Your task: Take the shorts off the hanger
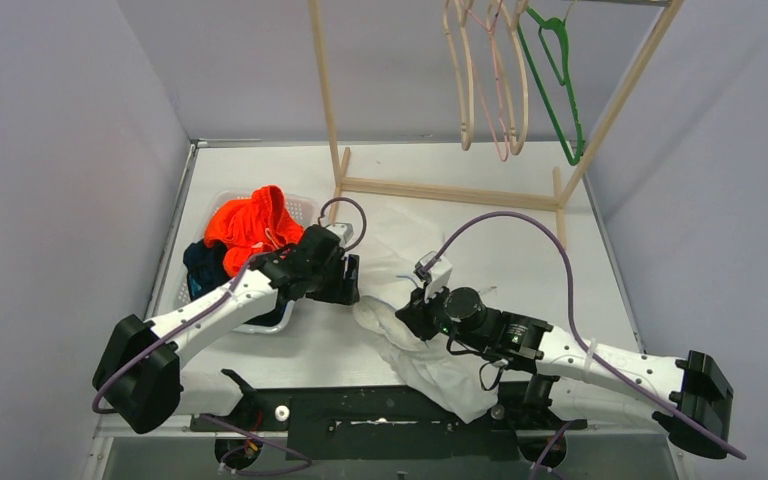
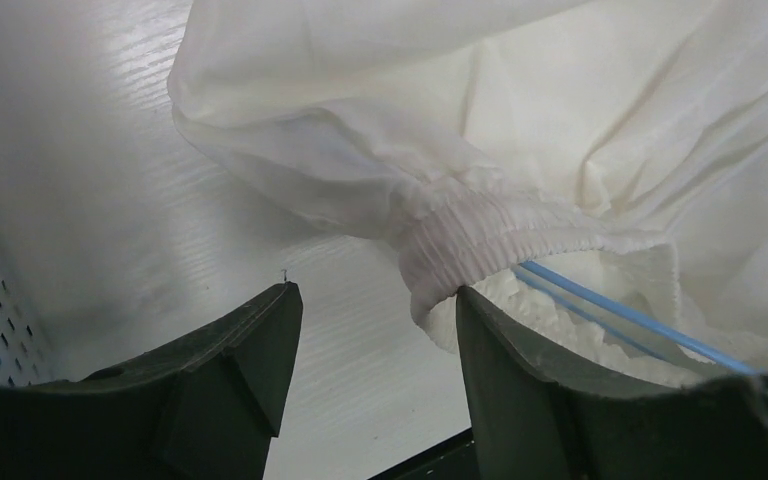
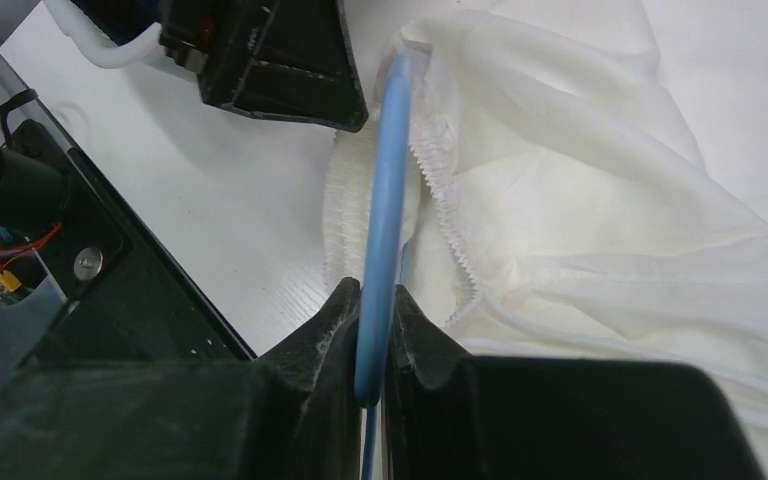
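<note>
White shorts [image 1: 430,375] lie spread over the table, their gathered waistband [image 2: 500,235] towards my left gripper. That gripper is part open; the waistband's edge is at its right finger [image 2: 500,370], and whether they touch is unclear. Bare table and a bit of the waistband's edge show in the gap between its fingers. Out of the waistband runs a blue hanger [image 3: 385,200], its far end still at the cloth's opening. My right gripper is shut on the hanger. From above, this right gripper [image 1: 415,315] is low over the shorts, and the hanger is mostly hidden.
A white basket [image 1: 302,210] with orange and dark clothes stands close to the left arm. Behind is a wooden rack [image 1: 450,193] with several hangers [image 1: 513,90] at upper right. Table is free between rack and right arm.
</note>
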